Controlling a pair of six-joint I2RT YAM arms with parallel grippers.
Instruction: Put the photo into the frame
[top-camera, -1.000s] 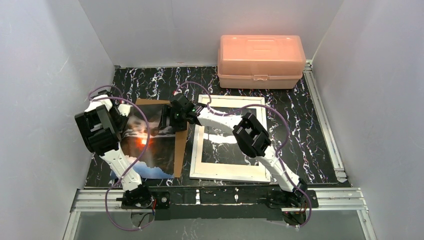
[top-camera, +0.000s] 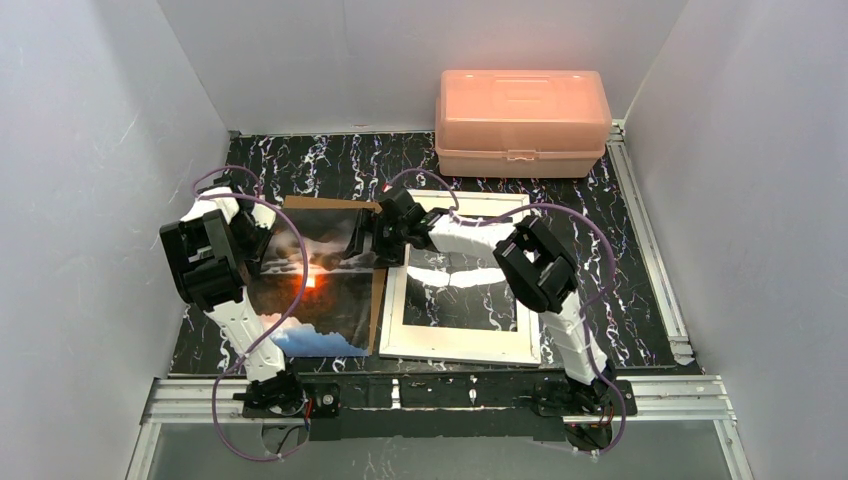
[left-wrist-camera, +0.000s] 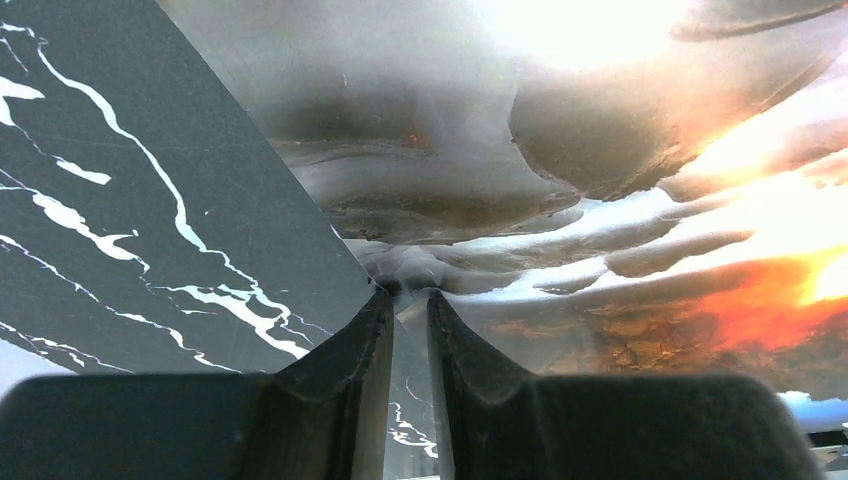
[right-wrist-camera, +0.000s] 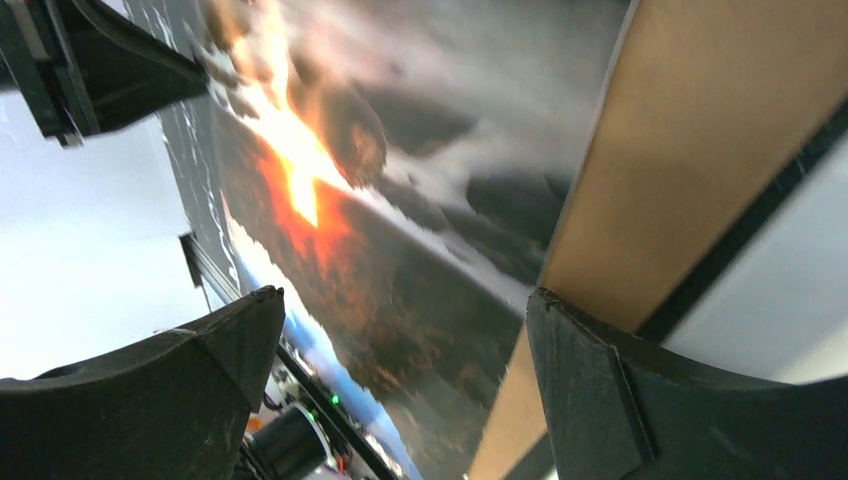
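The sunset photo (top-camera: 310, 310) lies over a brown board (right-wrist-camera: 680, 150) left of the white frame (top-camera: 460, 344). At the photo's left edge, my left gripper is shut on the photo's edge, which bends slightly at the fingertips. My right gripper stands open with its fingers wide apart, low over the photo's right edge, where a strip of the board shows beside it. In the top view, the right arm stretches across the frame, whose inside shows dark marble and a white strip.
A closed salmon-pink plastic box (top-camera: 522, 110) stands at the back right, behind the frame. Black marble surface (top-camera: 630, 300) is bare at the right. Grey walls surround the work area on the sides and back.
My right gripper has moved rightward along with the photo's right edge, leaving less brown board showing at the right. My left gripper has shifted slightly rightward over the last second.
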